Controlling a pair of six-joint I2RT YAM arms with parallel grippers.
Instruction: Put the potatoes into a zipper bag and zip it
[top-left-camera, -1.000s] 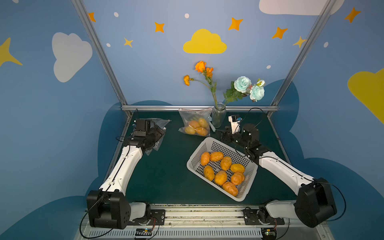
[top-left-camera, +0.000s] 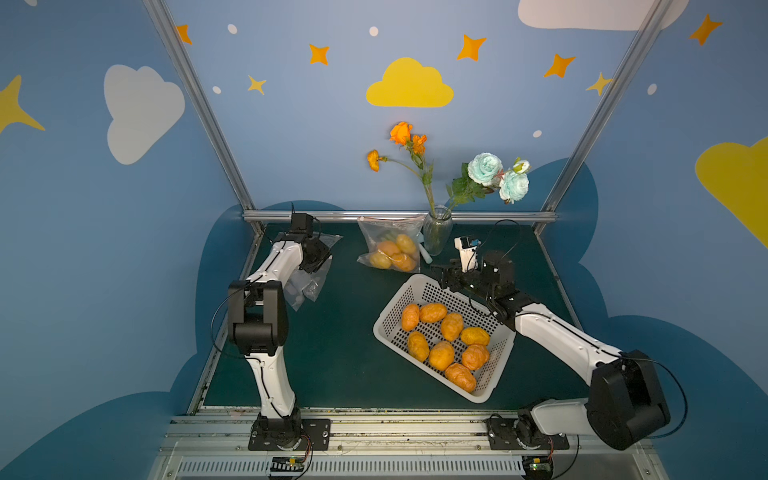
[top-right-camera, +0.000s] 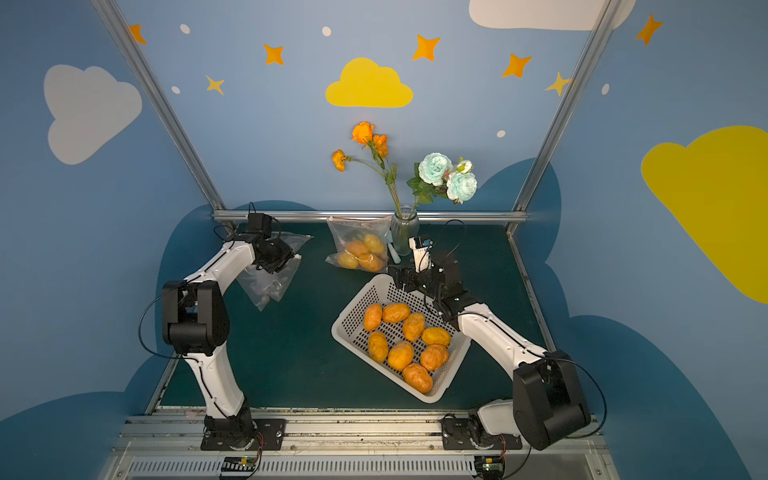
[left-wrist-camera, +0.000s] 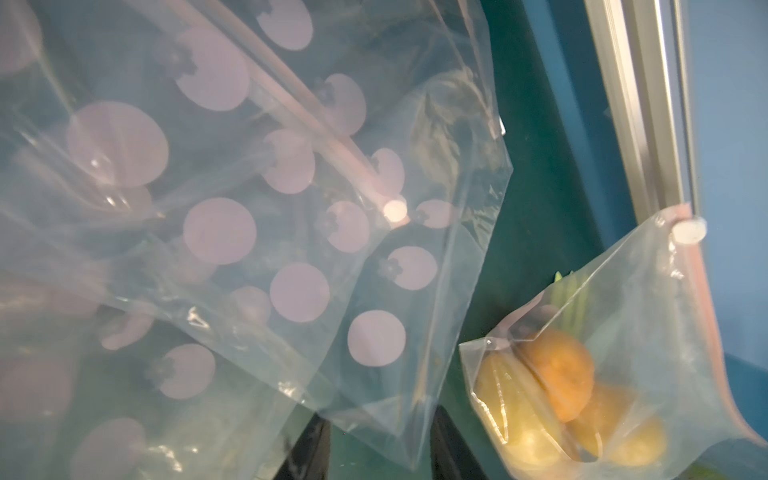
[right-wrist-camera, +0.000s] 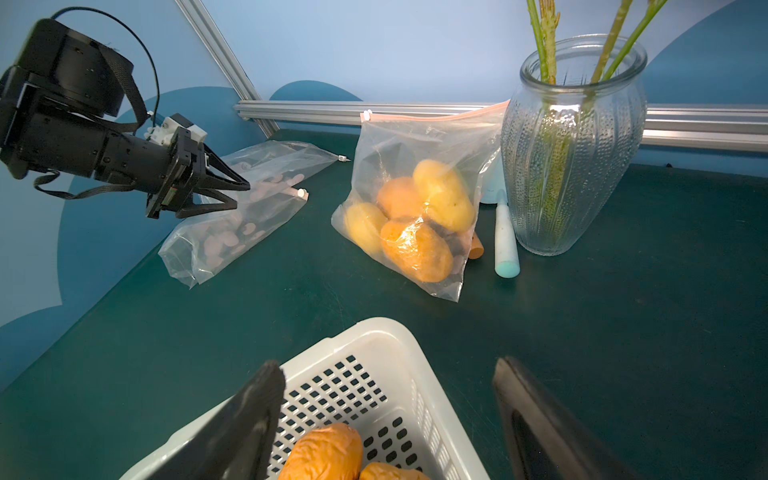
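Note:
Flat clear zipper bags (left-wrist-camera: 200, 232) with pale printed dots lie on the table at the far left, a white slider (left-wrist-camera: 394, 211) on one seam. My left gripper is over them with its fingers part open. In the left wrist view a bag's corner shows between its fingers, not visibly gripped. Several potatoes (top-left-camera: 441, 356) lie in the grey-white basket (top-left-camera: 384, 329) at the right of centre. Above the basket's far corner, my right gripper stands open, nothing between its fingers.
Against the back wall stands a filled zipper bag (right-wrist-camera: 416, 208) of yellow and orange produce. Beside it are a light-handled tool (right-wrist-camera: 505, 244) and a glass vase (right-wrist-camera: 572, 152) with flowers. Bare green table (top-left-camera: 328, 344) lies between the left arm and the basket.
My left arm has swung round: its elbow moved inward and up, and its gripper shifted farther back over the flat bags. The right arm moved only slightly. Basket and potatoes look the same.

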